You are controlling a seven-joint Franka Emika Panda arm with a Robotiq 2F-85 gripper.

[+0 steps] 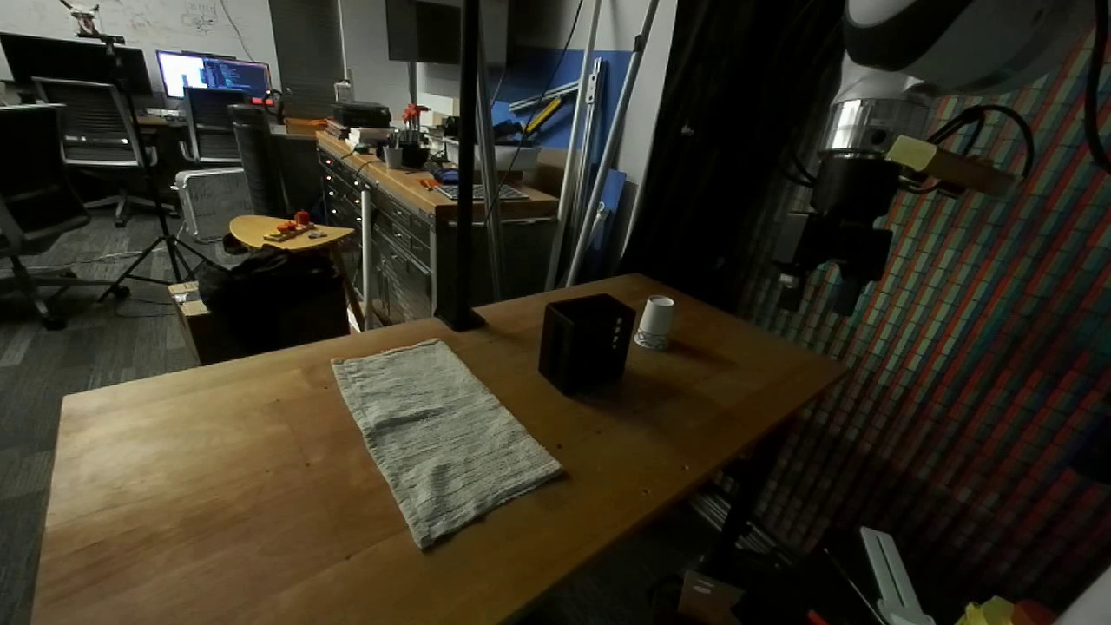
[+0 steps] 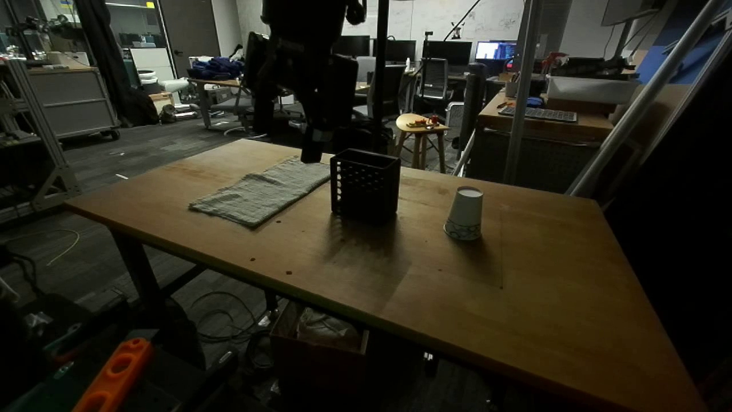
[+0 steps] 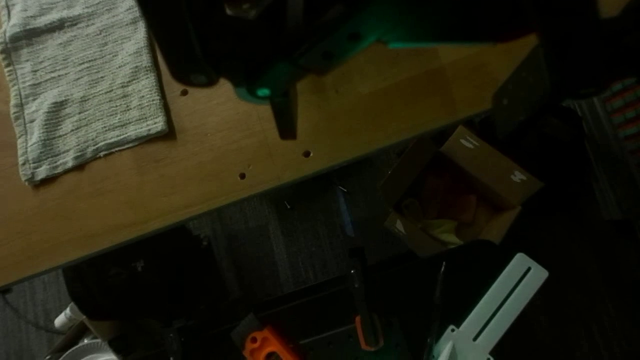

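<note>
My gripper (image 1: 818, 299) hangs high at the robot's side of the table, its fingers apart and nothing between them. In the wrist view, one dark finger (image 3: 285, 114) shows against the wood. A grey-white cloth (image 1: 443, 432) lies flat on the table, with slight wrinkles. Right of it in exterior view 1 stands a black perforated basket (image 1: 585, 344), open at the top; its inside is too dark to read. A white paper cup (image 2: 464, 213) stands upside down beside the basket, apart from it. Neither basket nor cup can be made out in the wrist view.
Bare wood of the table (image 1: 208, 479) is free left of the cloth and along the near edge. A dark post (image 1: 465, 187) rises by the far edge, behind the cloth and basket. Below the table sits an open cardboard box (image 3: 486, 159).
</note>
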